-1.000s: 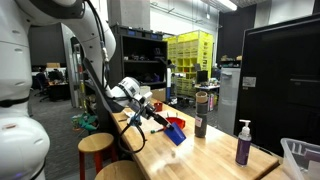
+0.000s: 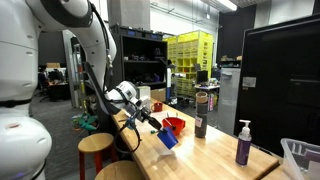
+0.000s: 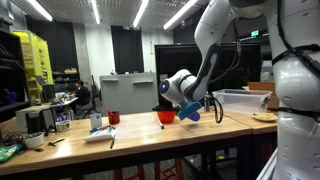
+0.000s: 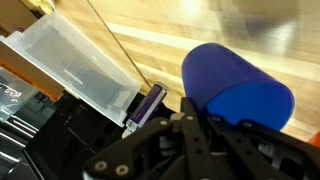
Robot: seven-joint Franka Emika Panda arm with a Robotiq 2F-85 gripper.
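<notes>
My gripper is shut on the wall of a blue cup near its rim, as the wrist view shows. Tilted, the cup hangs at the gripper's tip over the near part of the wooden table in exterior view 1. A red bowl stands just behind it. From the other side, exterior view 2 has the blue cup to the right of the red bowl. I cannot tell what is inside the cup.
A dark cylinder and a purple pump bottle stand right of the cup. A clear bin sits at the right edge. Bare tabletop lies between. Two stools stand beside the table.
The arm has carried the blue cup a little left in exterior view 1, and its tilt has changed. A pale patch now shows on the table below it. The red bowl has stayed put.
</notes>
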